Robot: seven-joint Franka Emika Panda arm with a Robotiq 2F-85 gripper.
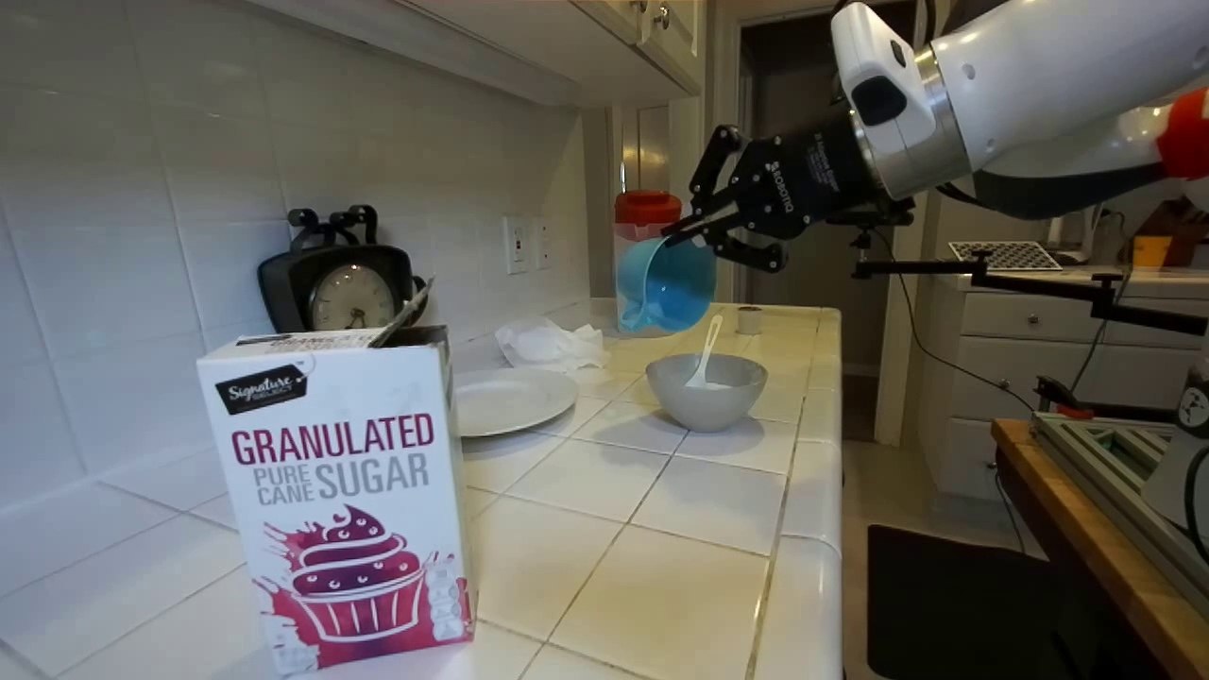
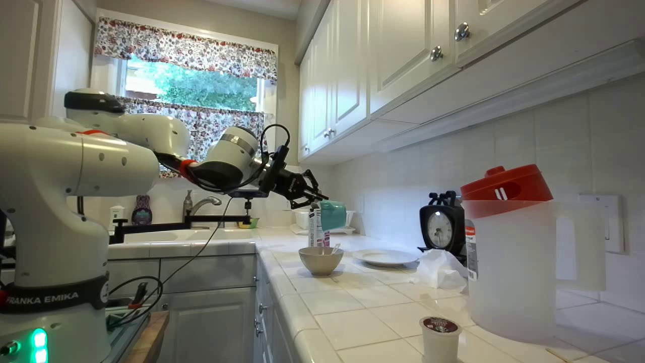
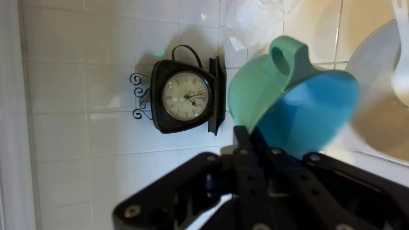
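Gripped at its rim, a blue-green cup (image 1: 669, 283) hangs tilted in the air, its mouth turned sideways. My gripper is shut on that rim, with the cup's handle (image 3: 293, 53) on the far side in the wrist view. Below and a little to the side stands a grey bowl (image 1: 705, 399) on the counter, holding a white spoon (image 1: 709, 346) and something pale. In the second exterior view the cup (image 2: 333, 215) is above the bowl (image 2: 321, 260). The cup's inside, as far as the wrist view shows, looks bare; its bottom is partly hidden.
A white plate (image 1: 516, 399), crumpled paper (image 1: 552, 342) and a black clock (image 1: 351, 283) lie toward the wall. A sugar box (image 1: 340, 499) stands in front. The red-lidded pitcher (image 2: 511, 266) and a small pod (image 2: 440, 339) occupy the opposite end.
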